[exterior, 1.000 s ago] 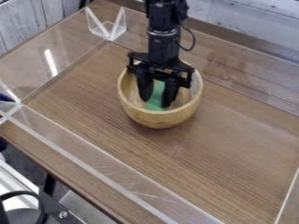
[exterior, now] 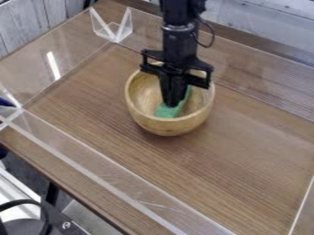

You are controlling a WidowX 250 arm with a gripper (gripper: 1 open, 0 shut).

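Note:
A light wooden bowl [exterior: 167, 122] stands in the middle of the table [exterior: 147, 184]. Inside it lies a green object [exterior: 173, 107]. My black gripper [exterior: 173, 92] reaches down from the top into the bowl, over the upper part of the green object. Its fingertips partly overlap the object, so whether they touch it is unclear. The dark fingers are hard to separate, and nothing clearly shows held between them.
A white wire-like holder [exterior: 112, 26] stands at the back left. Black cables lie at the lower left corner. The table's right and front are clear. A blue item shows at the left edge.
My gripper's fingers have drawn closer together above the green object. The bowl and green object are about where they were.

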